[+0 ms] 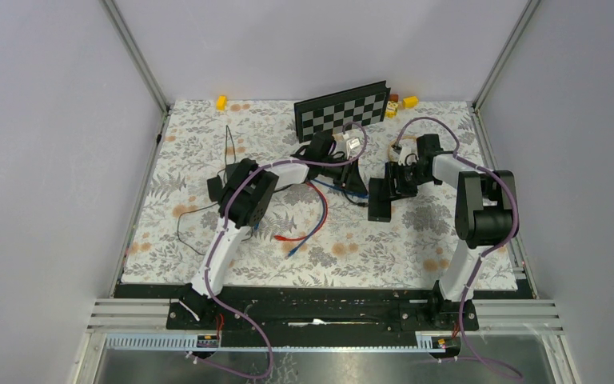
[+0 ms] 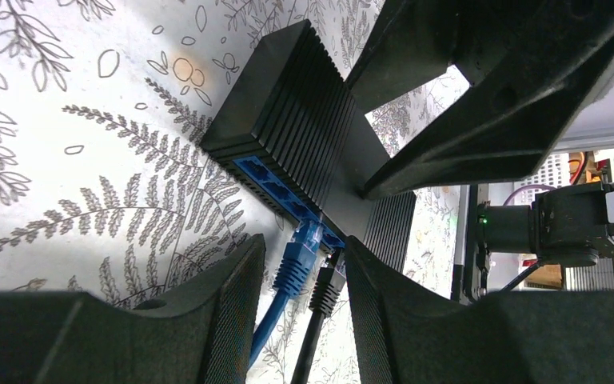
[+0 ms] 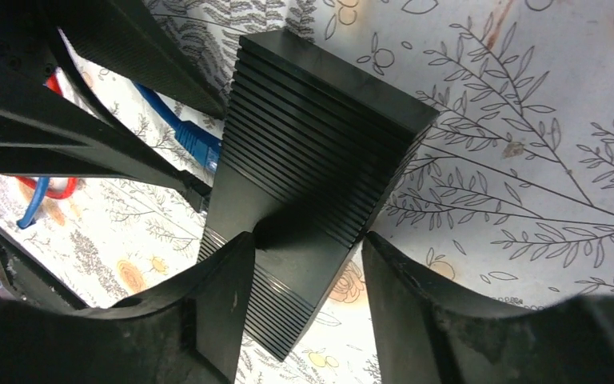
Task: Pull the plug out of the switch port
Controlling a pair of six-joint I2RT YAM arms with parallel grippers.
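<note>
The black ribbed switch lies on the table. In the left wrist view a blue plug and a black plug sit in its blue ports, with my left gripper around the blue plug, close in front of the switch; whether its fingertips press on the plug is hard to tell. My right gripper is over the switch in the right wrist view, fingers apart on either side of its body, the left fingertip against the top face.
A checkered board stands at the back with yellow blocks beside it. Red and blue loose cables and thin wires lie left and front. The table's front middle is mostly free.
</note>
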